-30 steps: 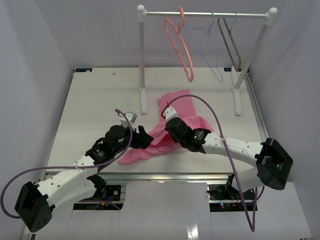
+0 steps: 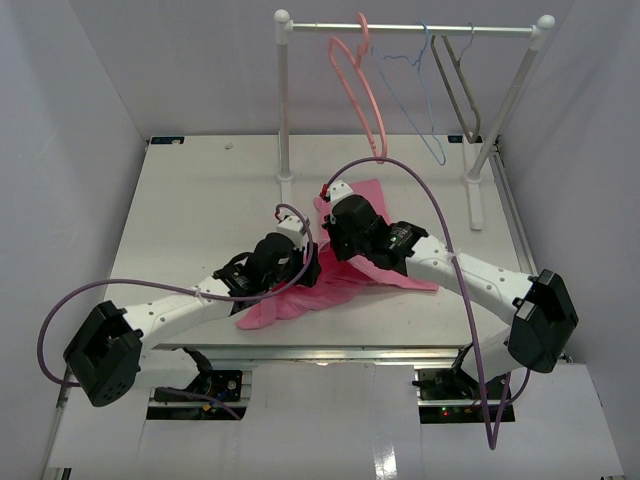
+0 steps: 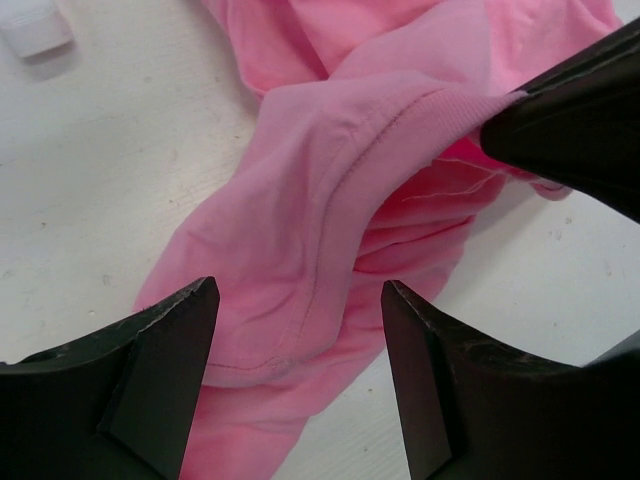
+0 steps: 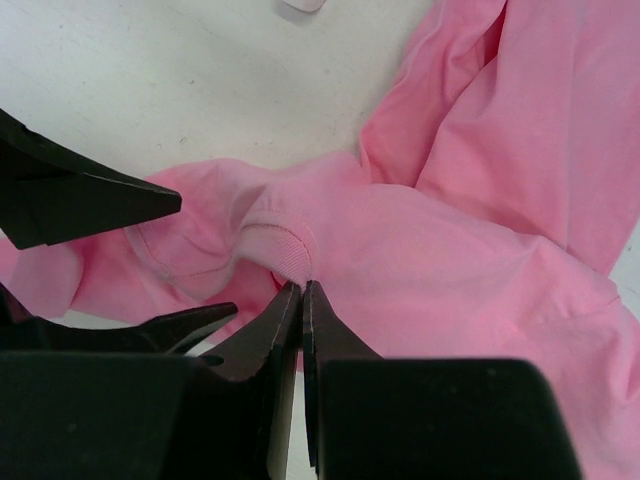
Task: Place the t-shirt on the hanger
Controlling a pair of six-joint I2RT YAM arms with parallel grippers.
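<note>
The pink t-shirt (image 2: 295,305) lies crumpled on the white table. My right gripper is shut on a ribbed edge of the shirt, probably the collar, lifting it a little, as the left wrist view (image 3: 420,110) also shows. My left gripper stands open over the shirt, just left of the right gripper, with its fingers apart and a fold of fabric below between them. In the top view a pink hanger (image 2: 372,107), a blue hanger (image 2: 430,135) and a grey hanger (image 2: 450,82) hang from the rail above the table's back.
The white rack (image 2: 410,29) spans the back, with its feet (image 2: 475,205) on the table. The table (image 2: 180,200) is bare on the left. Both arms are close together over the shirt.
My left gripper has moved right and up toward the right gripper over the shirt. My right gripper has risen slightly toward the back, lifting the shirt's edge.
</note>
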